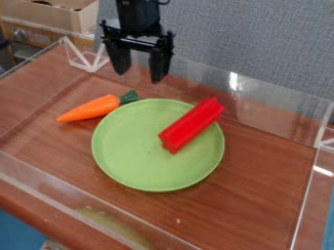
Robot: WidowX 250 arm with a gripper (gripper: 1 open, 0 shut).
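Observation:
My black gripper (140, 61) hangs open at the top centre, above and behind the green plate (137, 151), with nothing between its fingers. A red oblong block (192, 124) lies diagonally on the right part of the plate. An orange toy carrot (92, 108) with green leaves lies on the wooden table left of the plate's upper edge.
Clear low walls edge the wooden table (261, 186), with white brackets at the back left and right corner. A cardboard box (46, 14) sits beyond the table at the top left. The table is clear to the right of the plate.

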